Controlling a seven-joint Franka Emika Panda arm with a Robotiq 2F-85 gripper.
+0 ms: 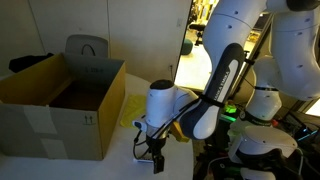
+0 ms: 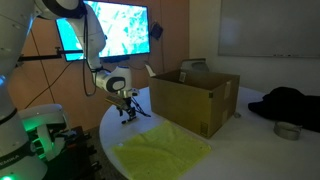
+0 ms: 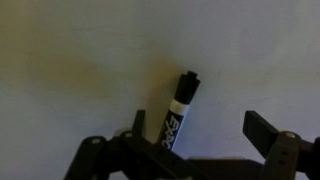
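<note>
A black-and-white Expo marker (image 3: 175, 115) lies on the white table, seen in the wrist view between my spread fingers, nearer the left one; its lower end is hidden behind the gripper. My gripper is open and points down with nothing held. In exterior view 1 the gripper (image 1: 149, 158) is low over the marker (image 1: 144, 160), covering most of it. Exterior view 2 shows the gripper (image 2: 120, 111) low near the table's left edge. Whether the fingers touch the table cannot be told.
An open cardboard box (image 1: 60, 115) stands left of the arm in exterior view 1. A yellow cloth (image 2: 162, 151) lies flat on the table. Farther off are a black cloth heap (image 2: 287, 104) and a small round grey container (image 2: 288, 130). The table's front right is bare.
</note>
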